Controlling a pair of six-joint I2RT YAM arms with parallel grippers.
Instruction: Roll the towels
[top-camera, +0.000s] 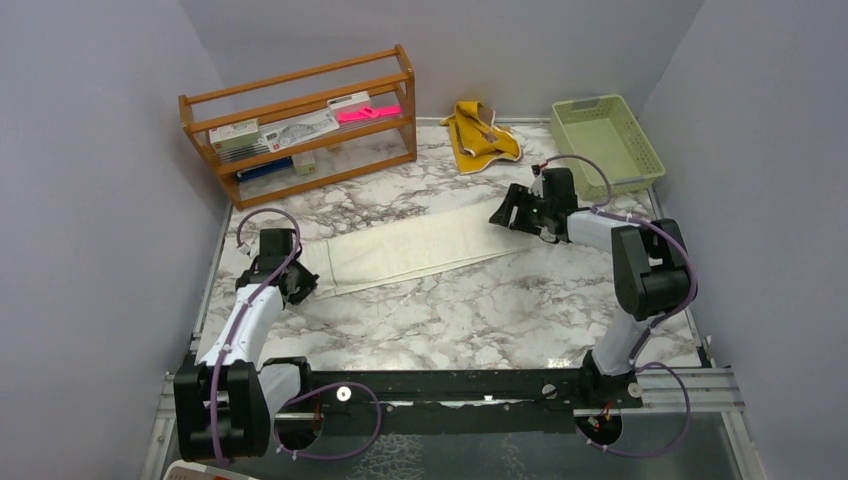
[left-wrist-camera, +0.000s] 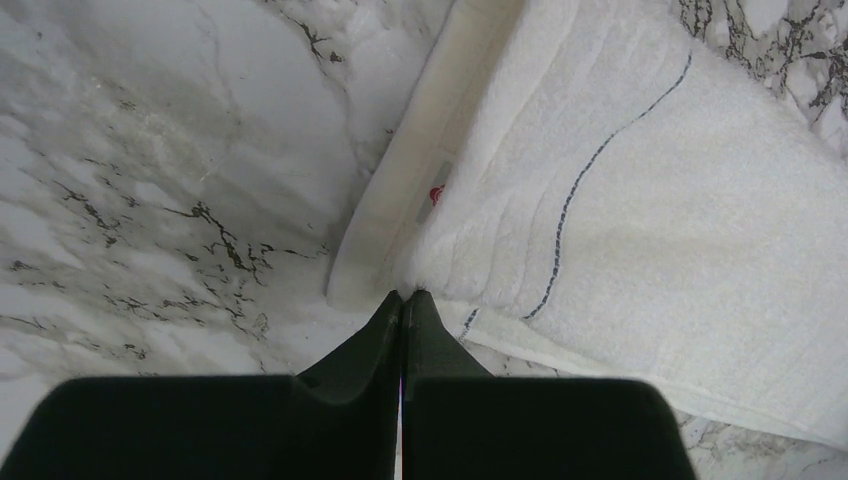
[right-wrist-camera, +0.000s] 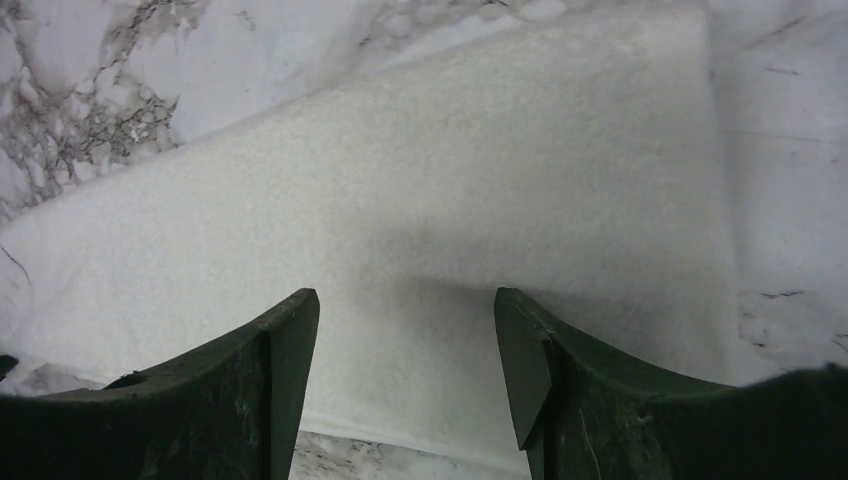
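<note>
A long, folded white towel (top-camera: 420, 243) lies flat across the table, slanting up toward the right. Its left end shows a thin dark stripe (left-wrist-camera: 572, 190) and a plain hem band (left-wrist-camera: 375, 225) sticking out from under the upper layer. At that end's near corner, my left gripper is shut, its tips against the towel's edge; whether cloth is pinched between them is hidden. My right gripper hovers over the towel's right end, fingers apart, with bare white cloth below and nothing between them.
Behind the towel stands a wooden rack (top-camera: 300, 120) holding boxes. A yellow cloth (top-camera: 481, 137) lies at the back, with a green basket (top-camera: 606, 145) in the far right corner. The marble table (top-camera: 470, 320) is clear in front of the towel.
</note>
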